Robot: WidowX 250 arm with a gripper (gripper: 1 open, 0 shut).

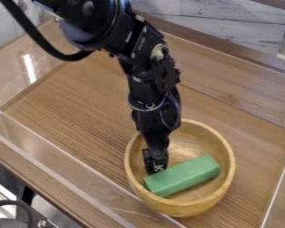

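Note:
A round tan wooden bowl (214,146) rests on the wooden table near the bottom right of the camera view. A green rectangular block (184,175) lies in the bowl's front right part. My black gripper (156,162) reaches down from the top left into the left part of the bowl, its tips just behind the block's left end. The fingertips are dark and small; it looks open, and I cannot see anything held between them.
The bare table (79,120) is clear to the left and behind the bowl. A clear strip runs along the front left edge, with a dark cable beyond it at bottom left. A pale plank wall stands at the back.

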